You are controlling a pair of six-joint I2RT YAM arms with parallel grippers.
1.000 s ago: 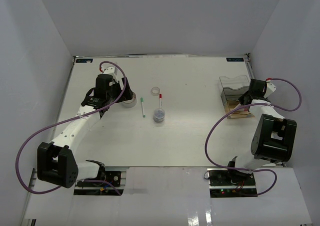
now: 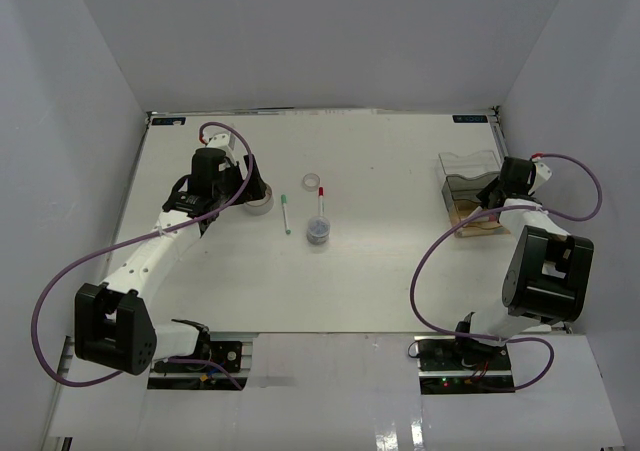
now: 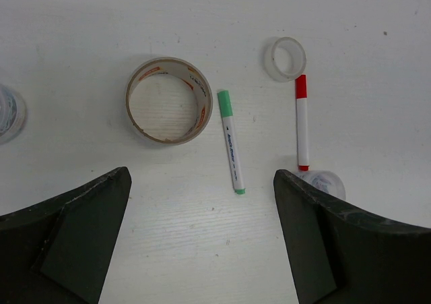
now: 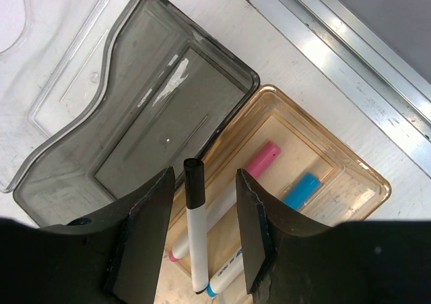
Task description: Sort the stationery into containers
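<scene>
My right gripper is part open over the amber container (image 4: 357, 183), with a black-capped white marker (image 4: 198, 243) standing between its fingers inside the container, beside a pink marker (image 4: 262, 160) and a blue marker (image 4: 302, 190). My left gripper stands open above the left table. Below it lie a green marker (image 3: 231, 149), a red marker (image 3: 302, 122), a large tape roll (image 3: 141, 120), a small clear tape roll (image 3: 296, 48) and a clear cylinder (image 3: 323, 183).
A smoky grey container (image 4: 155, 108) and a clear one (image 4: 67, 81) adjoin the amber container at the table's right edge, near a metal rail (image 4: 350, 61). Another clear item (image 3: 8, 112) is at the left of the left wrist view. The table just right of the middle is clear.
</scene>
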